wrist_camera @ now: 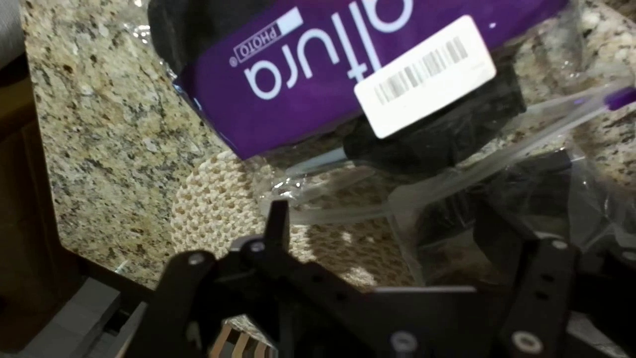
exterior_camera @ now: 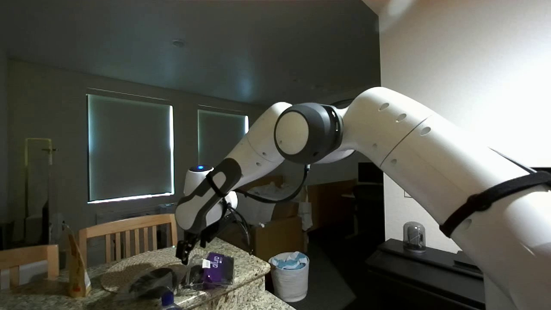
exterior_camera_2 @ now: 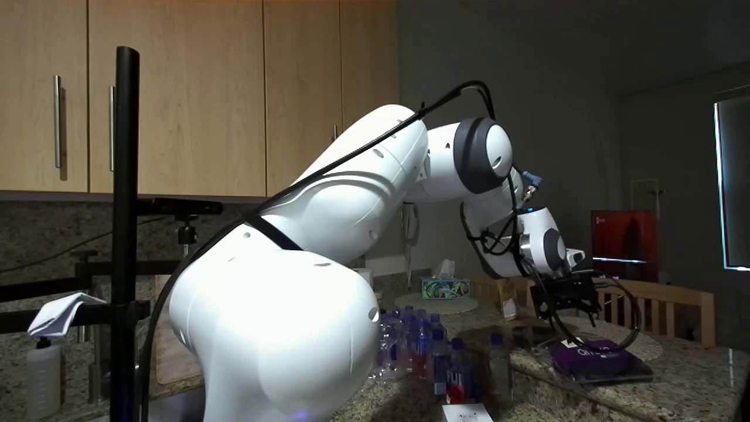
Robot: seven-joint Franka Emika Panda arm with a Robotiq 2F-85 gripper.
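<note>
A purple "altura photo" package (wrist_camera: 286,113) with a white barcode label lies in clear plastic on the granite counter, near its corner. Beneath the label, a black item with a pale thin tip (wrist_camera: 322,161) shows through the plastic. My gripper is open, and nothing is held between its fingers. From exterior view 1, the gripper (exterior_camera: 184,253) hovers just left of the purple package (exterior_camera: 219,268). Part of a clear bag with dark contents (wrist_camera: 530,185) lies by the right finger; whether they touch, I cannot tell.
A round woven mat (wrist_camera: 208,203) lies under the gripper. Several bottles (exterior_camera_2: 439,355) crowd the lower counter, and an upright paper bag (exterior_camera: 77,268) stands at the left. Wooden chairs (exterior_camera: 129,232) back the counter; a white bin (exterior_camera: 290,281) is on the floor.
</note>
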